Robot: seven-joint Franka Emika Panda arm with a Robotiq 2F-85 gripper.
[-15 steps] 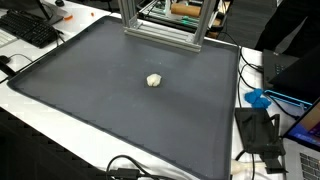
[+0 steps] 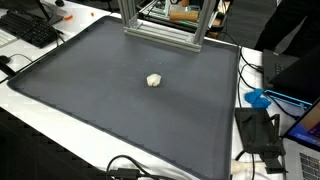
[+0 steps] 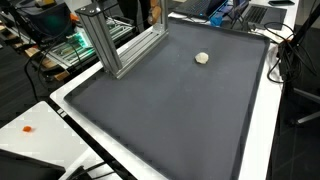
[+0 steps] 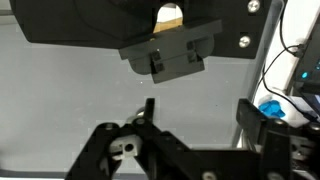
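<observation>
In the wrist view my gripper has its two dark fingers well apart, with nothing between them. A small pale round piece [image 2: 153,79] lies alone on the dark grey board; from the other side this pale piece [image 3: 201,58] shows towards the board's far end. Past the fingers in the wrist view are a dark panel [image 4: 90,25] and a grey hinge-like bracket [image 4: 176,52]. A tan object [image 4: 168,14] is partly visible at the top edge. Neither exterior view shows the fingertips clearly.
A metal frame [image 2: 165,36] stands at the board's back edge, with a tan roll-like object [image 2: 184,15] behind it. A keyboard [image 2: 28,28], a blue item [image 2: 257,98] and a laptop [image 2: 305,125] lie off the board. Most of the board [image 2: 130,115] is bare.
At the top of exterior view 1, the tan roll-like object behind the frame has moved slightly lower in the picture. The pale piece has not moved.
</observation>
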